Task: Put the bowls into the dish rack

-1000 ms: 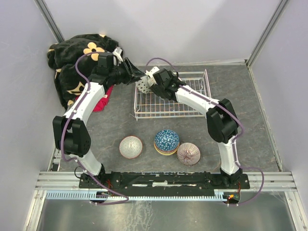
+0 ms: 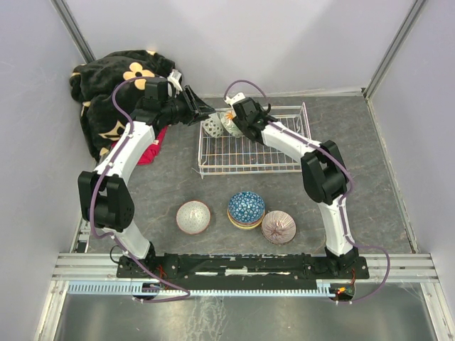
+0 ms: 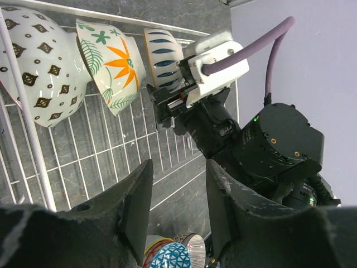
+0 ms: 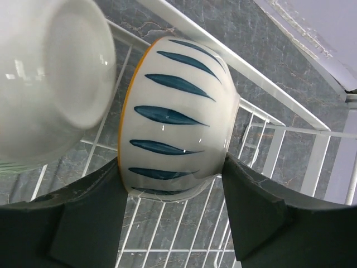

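A white bowl with blue leaf-shaped stripes (image 4: 173,120) stands on its side in the wire dish rack (image 2: 250,170). My right gripper has one finger on each side of this bowl's lower part; whether they press on it cannot be told. To its left are a flower-painted bowl (image 3: 114,64) and a dark-diamond bowl (image 3: 44,70), both on edge in the rack. My left gripper is open and empty, over the rack's left back corner. In front of the rack lie a speckled bowl (image 2: 193,217), a blue-patterned bowl (image 2: 247,207) on a stack, and a ribbed brownish bowl (image 2: 279,227).
A dark flowered blanket (image 2: 106,92) and a red cloth (image 2: 151,148) lie left of the rack. The rack's front and right wires are bare. Open table (image 2: 355,142) shows to the right.
My right gripper has shifted slightly to the right along the back of the rack, and more of the flower-painted bowl shows. The left arm and the front bowls look unmoved.
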